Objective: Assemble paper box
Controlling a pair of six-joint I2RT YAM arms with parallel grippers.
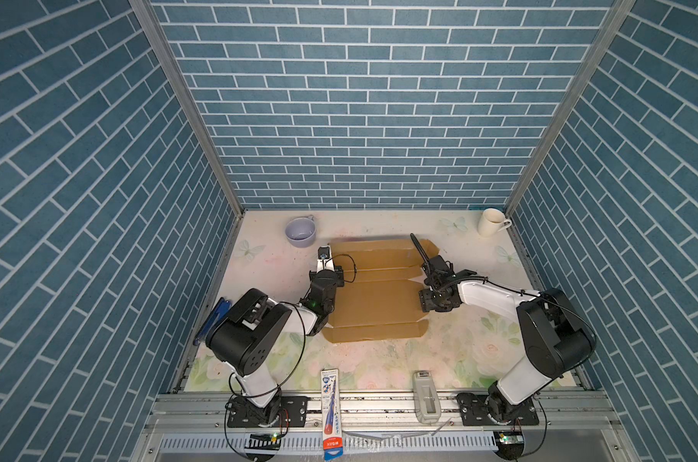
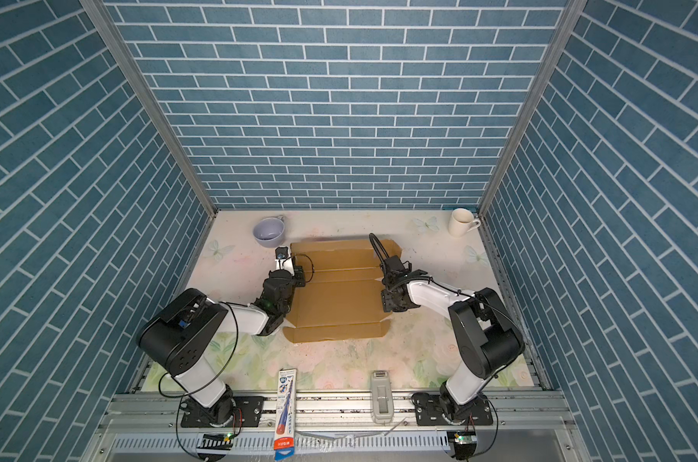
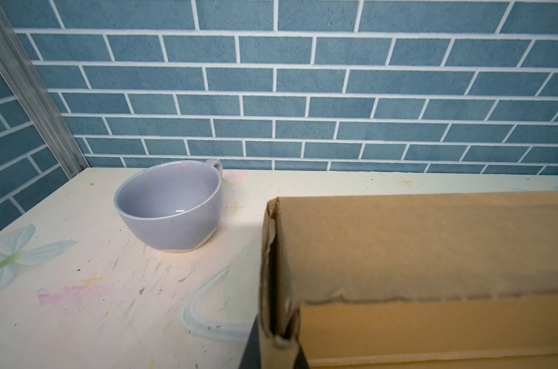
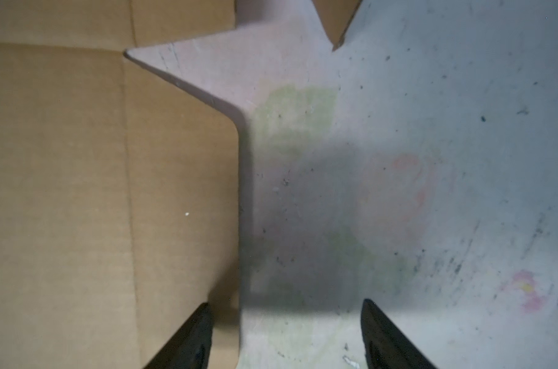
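The brown cardboard box (image 1: 376,303) lies mostly flat in the middle of the table, its back wall (image 1: 376,256) folded up. At the back left corner my left gripper is shut on the folded cardboard (image 3: 280,264), as the left wrist view shows. My right gripper is open above the right side flap (image 4: 183,215), which lies flat. One finger (image 4: 196,335) is over that flap's outer edge and the other is over bare table. Nothing stands between those fingers. A pointed flap tip (image 4: 337,27) sticks out near the back right corner.
A lavender cup (image 1: 300,231) stands behind the left arm, a white mug (image 1: 491,222) at the back right. Along the front edge lie a packaged pen (image 1: 330,412) and a grey device (image 1: 426,396). The table right of the box is clear.
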